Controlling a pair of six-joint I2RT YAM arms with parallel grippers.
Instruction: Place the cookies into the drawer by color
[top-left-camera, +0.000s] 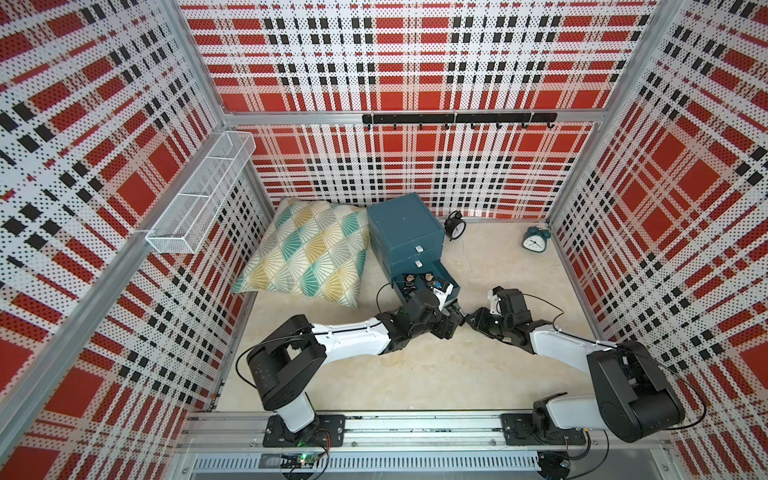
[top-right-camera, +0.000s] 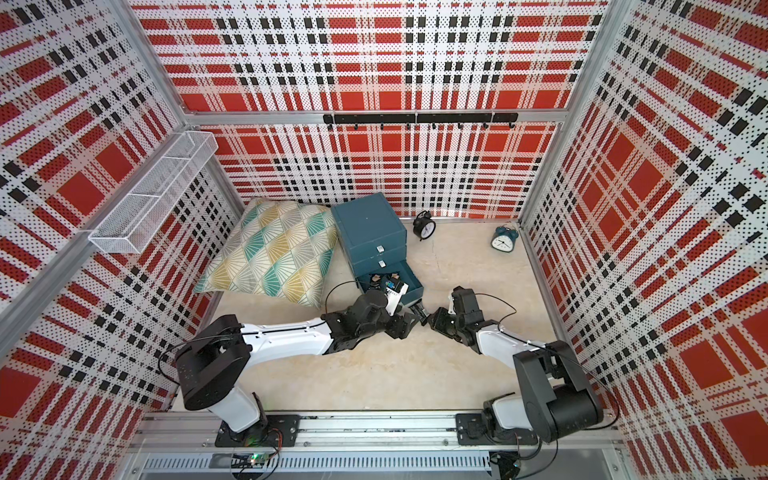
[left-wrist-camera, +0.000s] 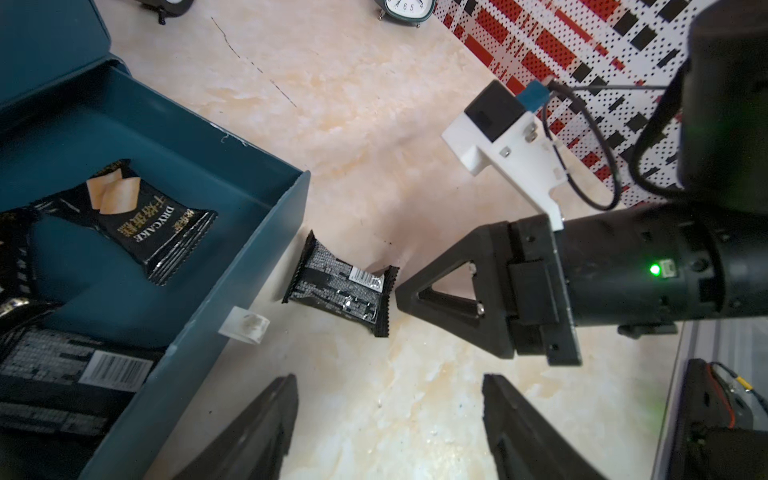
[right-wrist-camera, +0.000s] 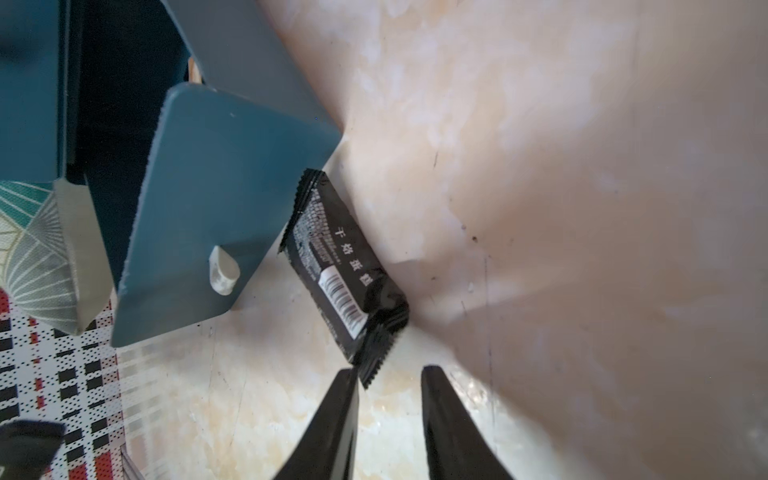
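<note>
A black-wrapped cookie packet (left-wrist-camera: 340, 284) lies on the table just outside the front of the pulled-out blue drawer (left-wrist-camera: 276, 208). Its barcode faces up in the right wrist view, where the packet (right-wrist-camera: 344, 276) nearly touches the drawer's front panel (right-wrist-camera: 224, 192). Inside the drawer are several black packets, one with a cookie picture (left-wrist-camera: 132, 212). My left gripper hangs open near the drawer front, nothing between its fingers. My right gripper is partly open, its tips close to the loose packet's near end and not around it.
The blue cabinet (top-left-camera: 408, 224) stands at the back with a patterned cushion (top-left-camera: 312, 248) on its left. A black clock (top-left-camera: 455, 226) and a teal clock (top-left-camera: 536, 239) are behind to the right. Both grippers are close together; the front table is clear.
</note>
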